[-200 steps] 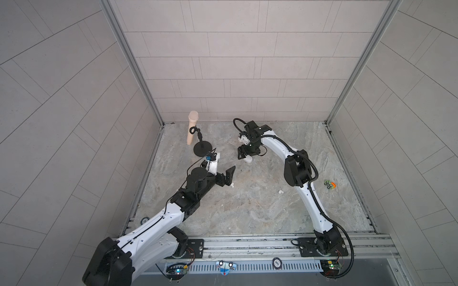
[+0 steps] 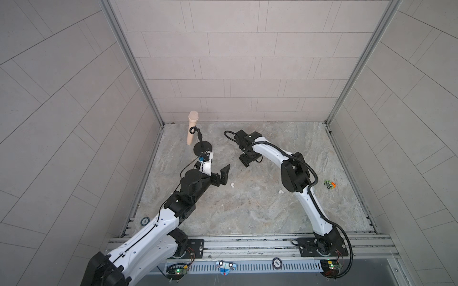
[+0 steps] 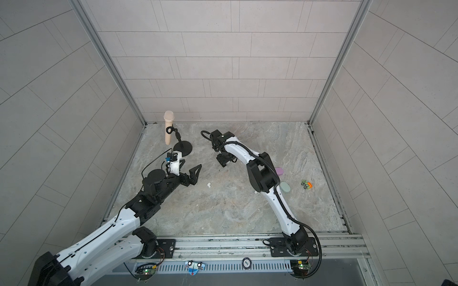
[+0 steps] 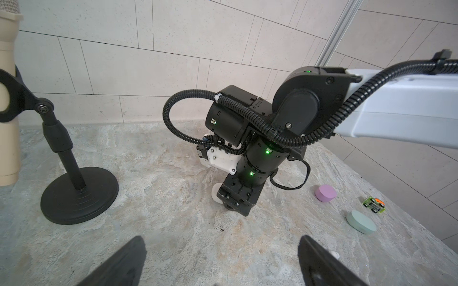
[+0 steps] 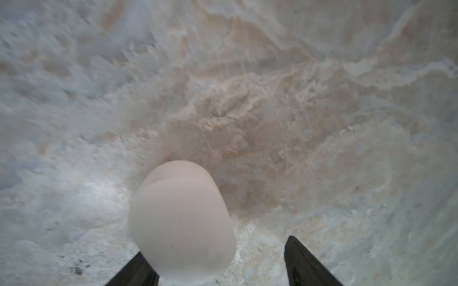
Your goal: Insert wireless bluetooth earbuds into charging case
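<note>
The white rounded charging case [image 5: 183, 224] looms close in the right wrist view, covering part of the left finger. My right gripper is open over it, with a clear gap between the case and the right finger. The left wrist view shows the case [image 4: 217, 193] half hidden behind the right gripper, low over the table. My left gripper stands open and empty, left of the case. One small white earbud [image 2: 232, 185] lies just right of the left gripper; another [image 2: 280, 191] lies farther right.
A microphone [image 2: 191, 128] on a black stand [image 2: 202, 148] is at the back left. A toy car [image 2: 329, 184], a purple disc [image 4: 325, 193] and a green disc [image 4: 361, 222] lie to the right. The front middle of the table is mostly clear.
My right gripper has come forward and turned, and now covers the case that showed beside it a second ago. The left arm has shifted slightly left.
</note>
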